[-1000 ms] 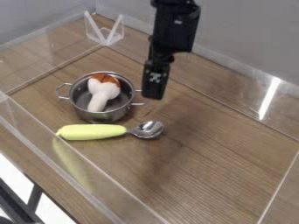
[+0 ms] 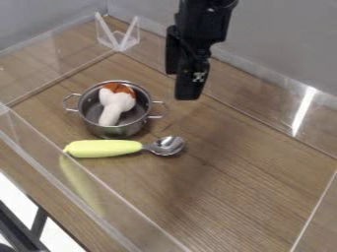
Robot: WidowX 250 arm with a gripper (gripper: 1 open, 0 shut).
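Note:
My black gripper (image 2: 186,83) hangs over the wooden table at the upper middle, open, with nothing seen between its fingers. Below and left of it a steel pot (image 2: 130,123) with two handles holds a white and orange object (image 2: 114,102). In front of the pot lies a steel spoon (image 2: 168,145) with a yellow handle.
A clear plastic V-shaped piece (image 2: 117,39) stands at the back left. The table (image 2: 237,187) is bare on the right and in front. Pale walls and clear edges border it.
My gripper has risen and shifted right, away from the pot. The objects on the table look unmoved.

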